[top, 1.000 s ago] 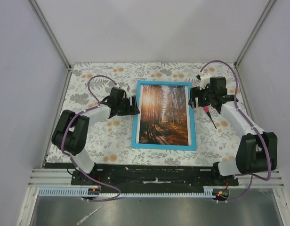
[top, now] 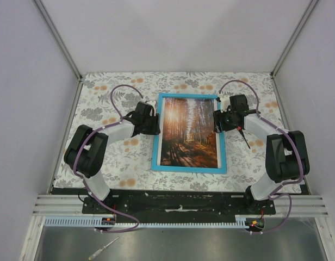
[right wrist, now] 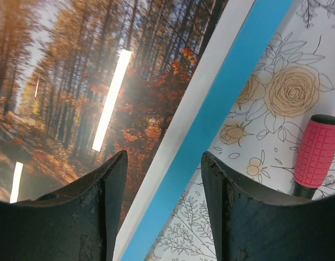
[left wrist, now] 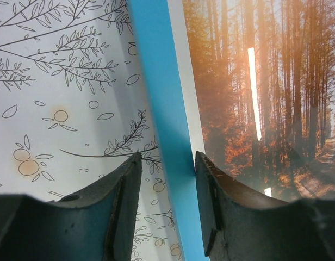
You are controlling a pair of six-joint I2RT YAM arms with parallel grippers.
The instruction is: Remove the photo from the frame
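The photo (top: 189,130) of a sunlit autumn forest lies flat inside a blue picture frame (top: 189,169), a white border running around it. Over the frame's left side stands my left gripper. Its fingers are part open, with the blue edge between the fingers; the right finger (left wrist: 203,174) looks very close to or touching the edge. My right gripper straddles the frame's right side, fingers apart, gaps showing on both sides of the blue and white edge.
A screwdriver with a red handle (right wrist: 318,149) lies just right of the frame, close to my right gripper. Bright light reflections streak the photo's surface. The flower-patterned cloth (top: 113,163) is clear to the left of the frame.
My right gripper has come left and toward the near side onto the frame's right edge. The left one moved slightly right onto the left edge, and its fingers have drawn closer. The frame stays put.
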